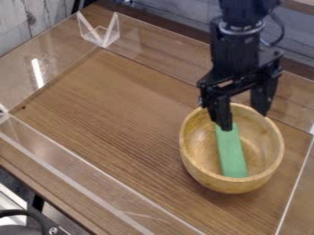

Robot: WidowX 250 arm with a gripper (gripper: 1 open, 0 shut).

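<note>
A wooden bowl (196, 161) sits at the lower right of the camera view, with a flat green bar (232, 154) lying inside it. My black gripper (240, 116) comes down from the top over the back of the bowl. Its two fingers stand apart, one above the back end of the green bar, the other toward the bowl's back right. Nothing shows held between them.
A clear plastic V-shaped piece (101, 29) stands at the back left. The wooden tabletop (92, 124) left of the bowl is clear. Dark cables show at the lower left corner.
</note>
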